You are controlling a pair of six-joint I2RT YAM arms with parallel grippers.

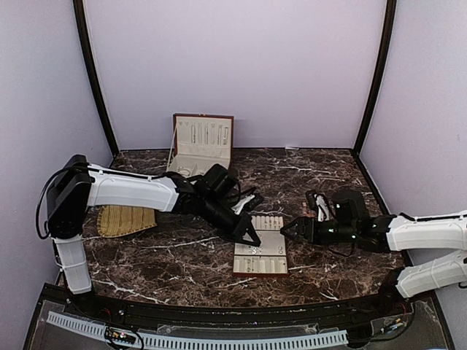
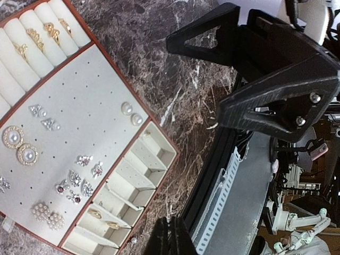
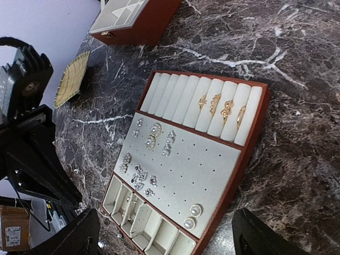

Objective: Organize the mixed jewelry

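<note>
The jewellery tray [image 1: 260, 266] lies front centre, with gold rings [image 2: 51, 32] in padded slots, pearl and crystal earrings [image 2: 27, 153] on the middle board, and small items in some compartments. My left gripper [image 1: 246, 238] hangs over the tray's left part; its fingertips [image 2: 173, 236] are together at the left wrist view's bottom, and anything between them is hidden. My right gripper [image 1: 292, 227] stands at the tray's right side, open, its fingers [image 3: 252, 234] wide apart with nothing visible between.
An open jewellery case [image 1: 203, 138] stands at back left, a woven mat [image 1: 124, 219] at left. The marble surface right of and behind the tray is mostly bare. A small silver piece [image 2: 134, 240] lies outside the tray's front edge.
</note>
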